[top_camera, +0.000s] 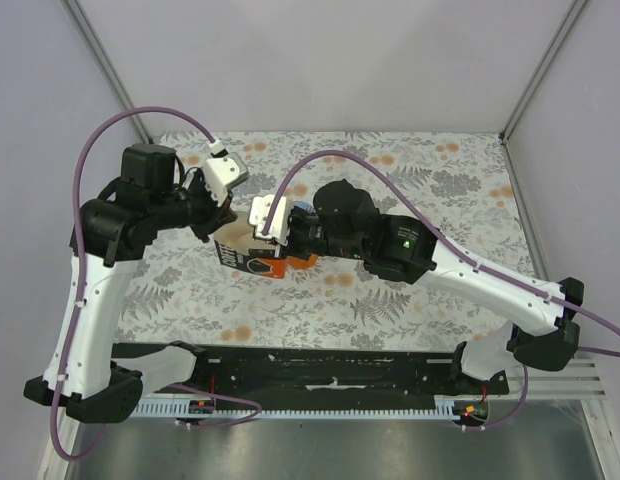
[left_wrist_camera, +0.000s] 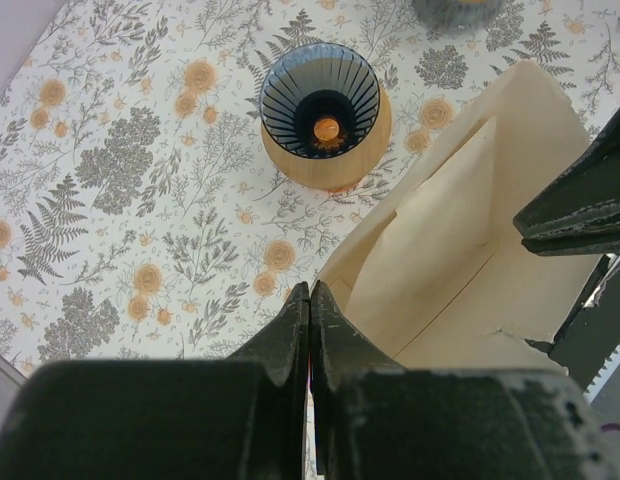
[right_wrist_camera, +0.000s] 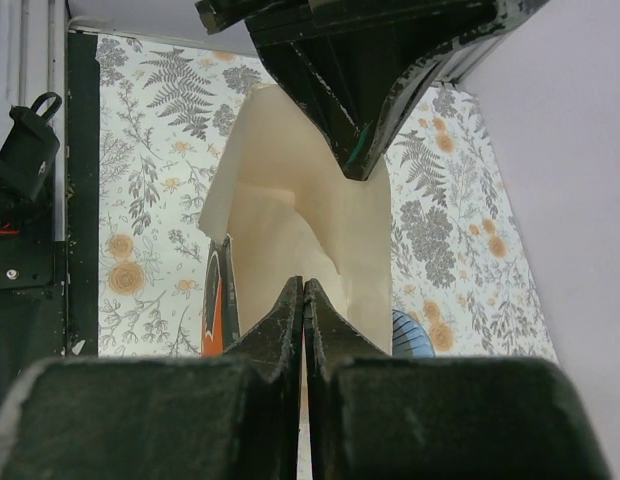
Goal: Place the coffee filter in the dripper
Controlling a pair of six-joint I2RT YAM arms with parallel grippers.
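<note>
The cream pouch is the inside of an open orange-and-black packet in the top view. My left gripper is shut at the pouch's near edge; whether the pouch is between its tips is unclear. My right gripper has its tips close together in front of the pouch; their exact state is hard to tell. The dripper, a dark ribbed cone on a wooden ring, stands beyond the pouch, mostly hidden by my right arm in the top view.
A smoky round object is at the edge of the left wrist view. The patterned mat is clear at the right and front. Both arms crowd the middle left, close to each other.
</note>
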